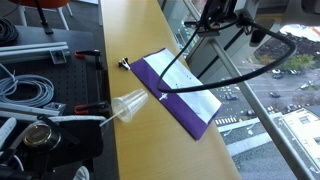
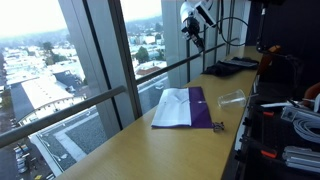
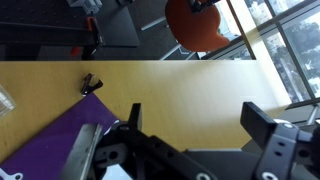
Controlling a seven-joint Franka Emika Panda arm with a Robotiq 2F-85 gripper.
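Note:
A clear plastic cup (image 1: 128, 105) lies on its side at the table's edge, with a thin pale stick (image 1: 108, 121) at its narrow end. It also shows as a clear cup (image 2: 232, 99) beside the folder, and only a sliver of the cup (image 3: 5, 101) enters the wrist view. The purple folder with white paper (image 2: 183, 107) is flat on the table. Close to its corner is a small dark staple remover. High above the table, apart from all of these, my gripper is open and empty.
Windows line one side of the wooden table (image 2: 110, 150). Along the opposite side stands a dark cart (image 1: 85, 80) with coiled cables. An orange chair (image 3: 195, 25) is beyond the table's edge. Bare tabletop lies at both ends of the folder.

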